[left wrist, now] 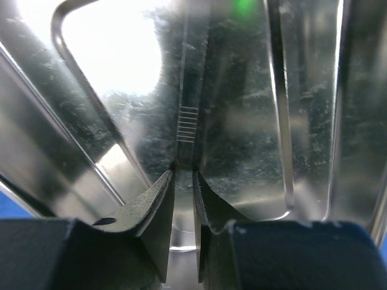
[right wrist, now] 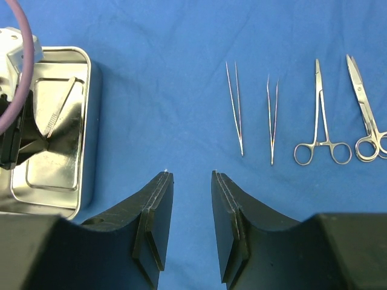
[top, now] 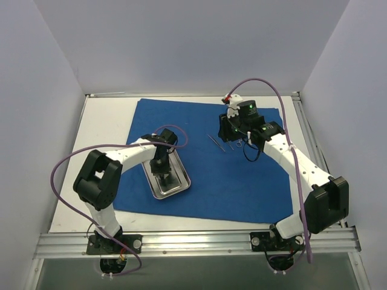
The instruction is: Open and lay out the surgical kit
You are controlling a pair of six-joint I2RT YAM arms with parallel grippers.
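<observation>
A metal tray stands on the blue cloth at the left of the table. Inside it lies a thin flat scalpel handle with ridged lines; the right wrist view shows this handle too. My left gripper reaches down into the tray, its fingertips narrowly parted at the handle's near end; whether they touch it is unclear. Over the cloth, my right gripper is open and empty. Ahead of it lie two tweezers, a clamp and scissors.
Blue cloth covers most of the white table, with a wide bare stretch in front and centre. Purple cables arch over both arms. Grey walls enclose the table's back and sides.
</observation>
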